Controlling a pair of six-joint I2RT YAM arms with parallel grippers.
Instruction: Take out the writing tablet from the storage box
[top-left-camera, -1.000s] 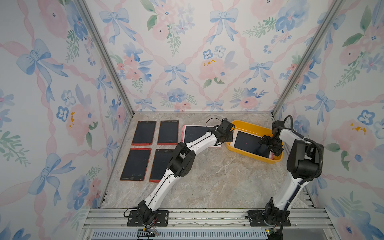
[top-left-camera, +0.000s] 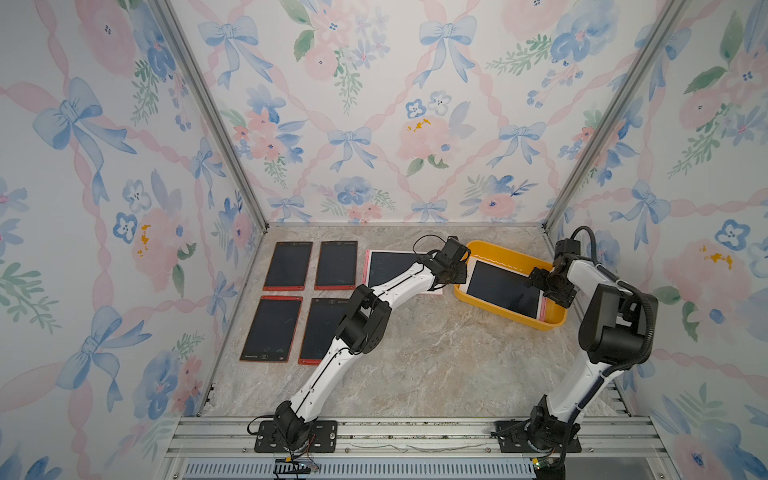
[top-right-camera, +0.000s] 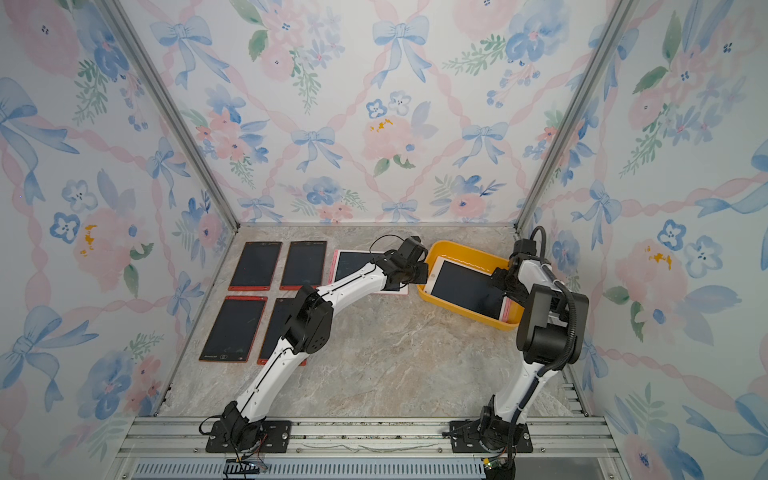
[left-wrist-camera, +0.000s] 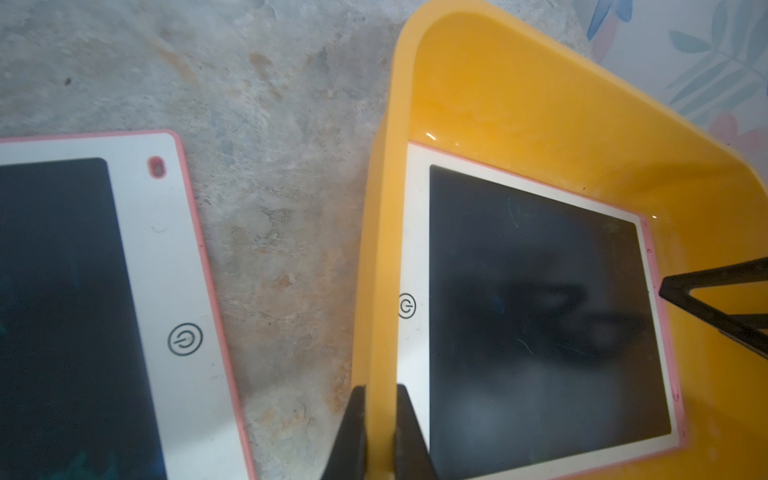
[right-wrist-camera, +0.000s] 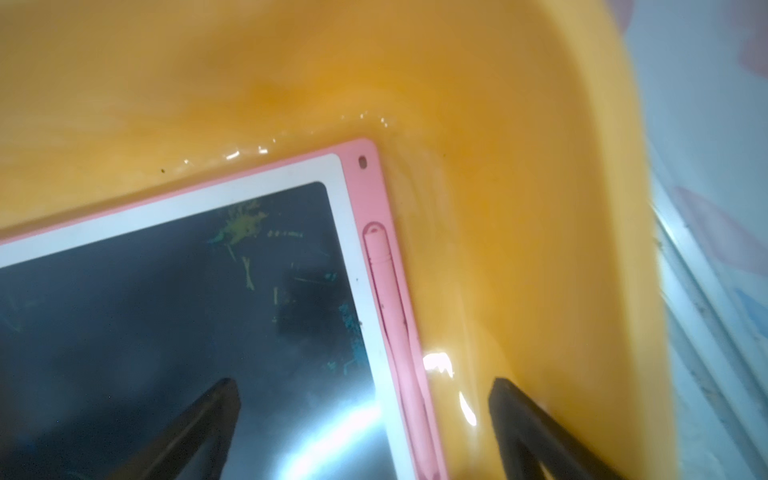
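In the top left view a yellow storage box (top-left-camera: 500, 253) stands on the right side of the table. Flat inside it lies a writing tablet (top-left-camera: 500, 288) with a white-and-pink frame and dark screen. My left gripper is shut on the box's left rim, one finger on each side of the wall. Over the box's right end, my right gripper is open. Its fingers are spread to either side of the tablet's pink edge, which carries a pink stylus (right-wrist-camera: 392, 312); one is above the screen, the other beside the box's yellow wall.
Another pink-edged tablet (top-left-camera: 388, 264) lies just left of the box, partly under the left arm. Several red-edged tablets (top-left-camera: 288, 265) are laid out farther left. The table's front middle (top-left-camera: 456, 364) is bare.
My right gripper has shifted a little to the right. The tablet and box have moved very slightly. My left arm has kept its place.
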